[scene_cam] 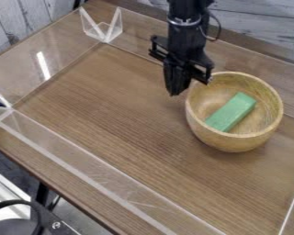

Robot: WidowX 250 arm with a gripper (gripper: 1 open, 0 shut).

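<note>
The black gripper [176, 84] is shut, nothing visible between its fingers, just above and left of a wooden bowl [233, 139] at the right of the table. A green block [231, 112] lies inside the bowl.
The wooden table [100, 138] is clear across its middle and front. A clear plastic piece [102, 26] stands at the back left. A wooden wall runs along the back, and black cables lie at the bottom left corner.
</note>
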